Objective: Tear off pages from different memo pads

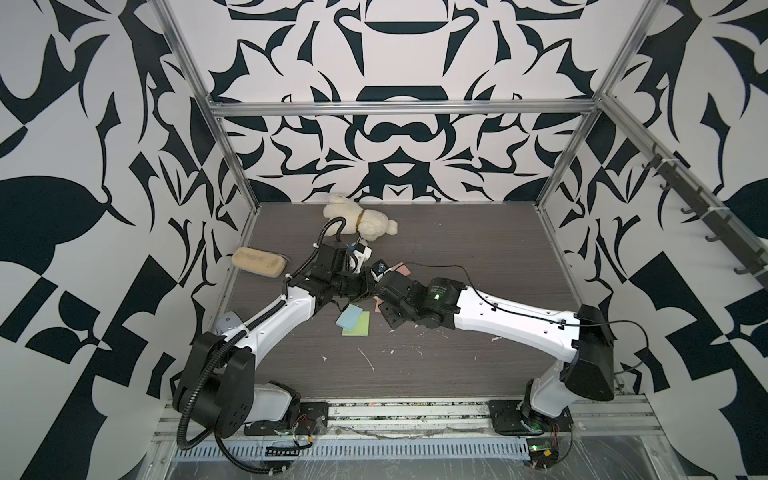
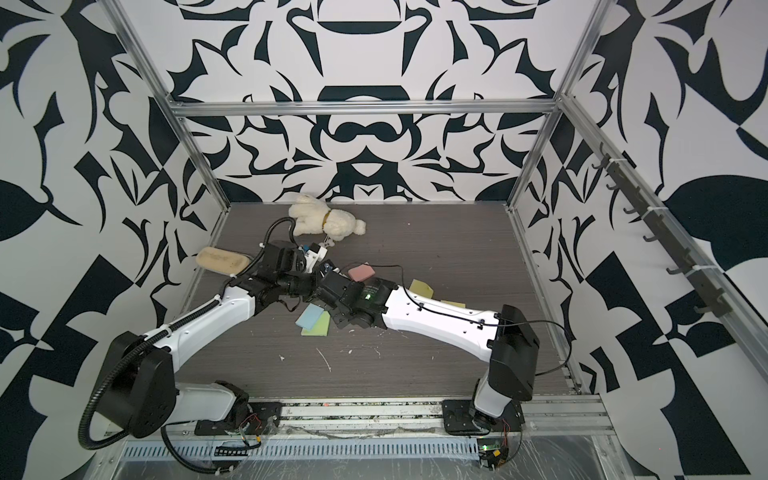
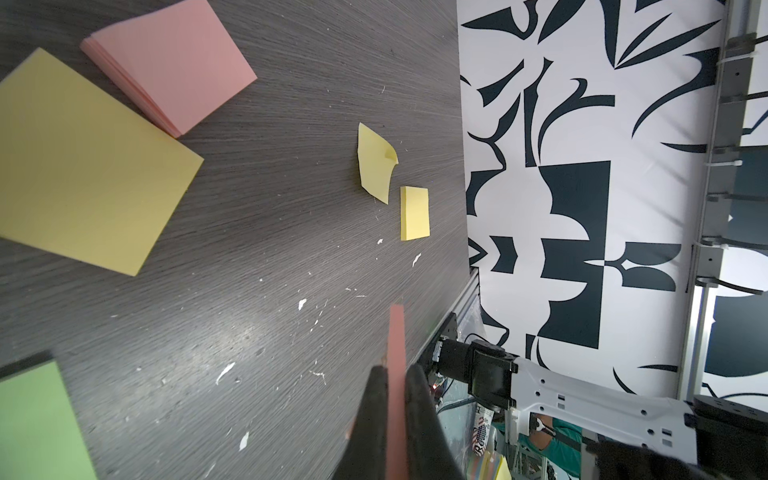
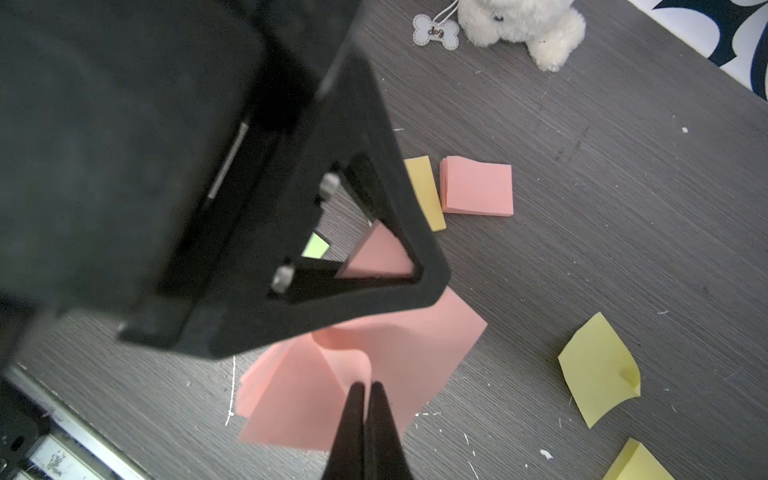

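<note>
Pink paper [image 3: 397, 340] stands edge-on between the fingers of my left gripper, which is shut on it above the table. The right wrist view shows this pink paper [image 4: 424, 344] spread broadly, layered at the left and folded near the middle. That fold runs down to the tips of my right gripper, which is shut; whether it pinches the paper I cannot tell. On the table lie a thick pink pad [image 3: 172, 64], a yellow pad [image 3: 88, 160] touching its corner and a green pad [image 3: 40, 424]. A blue sheet [image 1: 349, 316] overlaps the green one.
A small yellow pad [image 3: 414, 213] lies beside a loose curled yellow page [image 3: 376, 164]. At the back rests a white plush dog [image 1: 364, 220]; a tan oblong object [image 1: 258, 261] is at the left edge. Both arms meet close together mid-table. The right rear is clear.
</note>
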